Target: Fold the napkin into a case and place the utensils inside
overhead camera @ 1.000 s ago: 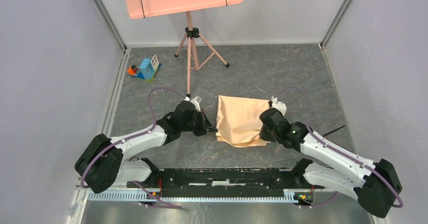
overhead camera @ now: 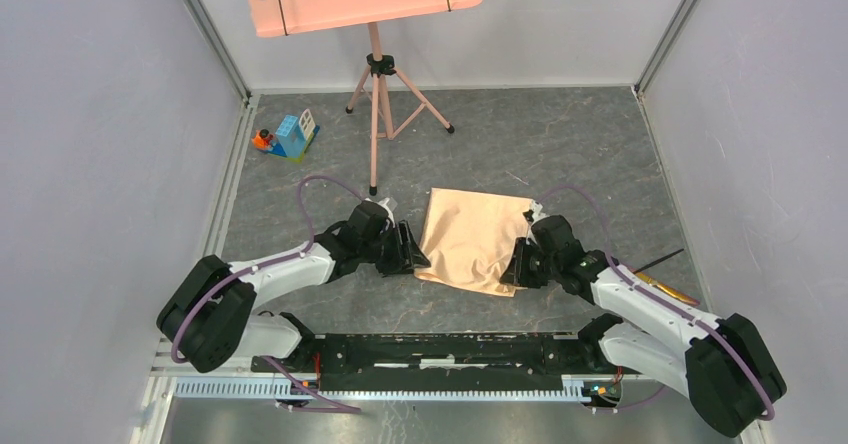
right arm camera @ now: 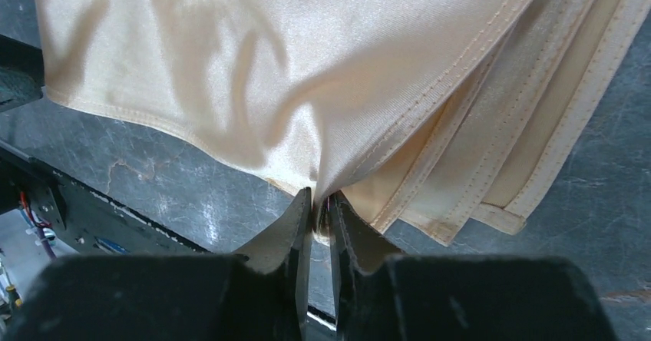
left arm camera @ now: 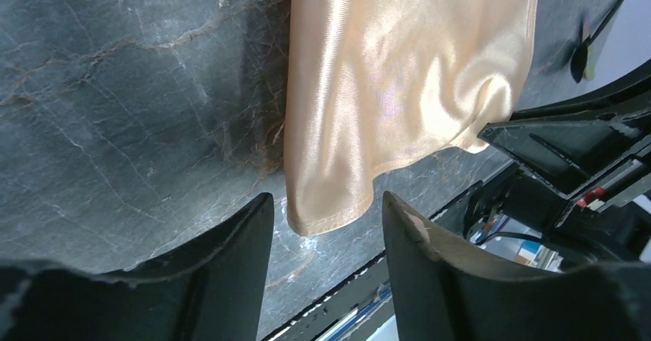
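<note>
A peach satin napkin [overhead camera: 474, 229] lies on the dark floor between my arms, its top layer drawn forward. In the left wrist view my left gripper is open, one finger on either side of the napkin's near left corner [left arm camera: 332, 206], touching neither side. At the near right corner, my right gripper has its fingertips close together with a narrow gap, a gathered fold [right arm camera: 318, 172] between them. Whether it grips that fold is unclear. Several hemmed layers fan out beside it. A dark utensil [overhead camera: 660, 260] and a golden one [overhead camera: 668, 288] lie right of the right arm.
A pink stand [overhead camera: 376, 114] rises behind, its leg close to the left arm. A blue toy block [overhead camera: 292, 136] sits back left. Walls bound both sides. Bare floor [overhead camera: 560, 134] lies behind the napkin.
Both grippers have moved toward the front with it, and the left has opened.
</note>
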